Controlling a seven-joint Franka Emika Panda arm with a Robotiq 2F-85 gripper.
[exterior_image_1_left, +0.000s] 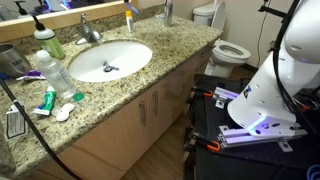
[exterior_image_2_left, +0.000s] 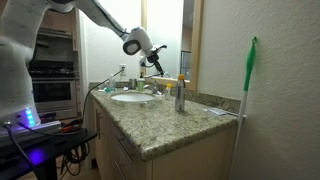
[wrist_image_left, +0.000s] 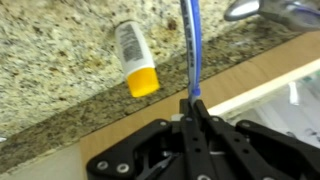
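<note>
A slender blue object (wrist_image_left: 194, 45) runs upward from between the dark fingers in the wrist view. My gripper is shut on it, and only part of its length shows. In exterior view 2 the gripper (exterior_image_2_left: 157, 67) hangs in the air above the counter's back edge, near the mirror. A white bottle with a yellow cap (wrist_image_left: 133, 55) is on the counter, to the left of the blue object in the wrist view and apart from it.
A chrome faucet (exterior_image_1_left: 88, 33) stands behind the white sink (exterior_image_1_left: 110, 62). At the counter's far end is a grey bottle (exterior_image_2_left: 180, 97). A clear bottle (exterior_image_1_left: 56, 75), a green soap bottle (exterior_image_1_left: 48, 40) and a green tube (exterior_image_1_left: 45, 103) occupy the near end.
</note>
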